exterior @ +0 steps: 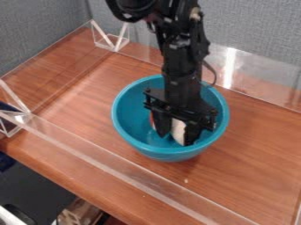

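A light blue bowl [134, 132] sits on the wooden surface at the centre of the view. My black gripper [179, 127] reaches down into it, over a white object [179, 134] with a bit of red at its left. The fingers mostly hide that object, and I cannot tell whether they grip it.
Clear plastic walls with white brackets [109, 39] border the wooden surface [70, 79] at the back and front left. Bare wood lies left and right of the bowl. A grey panel stands behind.
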